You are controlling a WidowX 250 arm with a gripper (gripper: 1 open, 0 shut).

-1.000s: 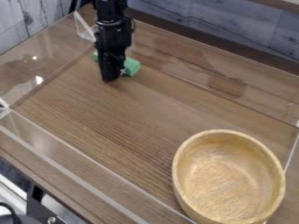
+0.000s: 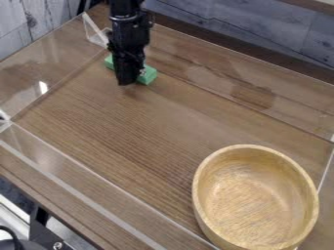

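Observation:
The dark gripper (image 2: 128, 76) hangs from the arm at the upper left, its fingers at a green object (image 2: 146, 72) that lies on the wooden table. The arm hides part of the green object, and I cannot tell whether the fingers are shut on it.
A large round tan bowl (image 2: 255, 197) sits at the front right. The middle and left of the wooden table (image 2: 131, 161) are otherwise clear. Grey walls edge the back and the left side.
The gripper has moved slightly up in the view, away from where it was about a second ago. The green object looks nearly unmoved.

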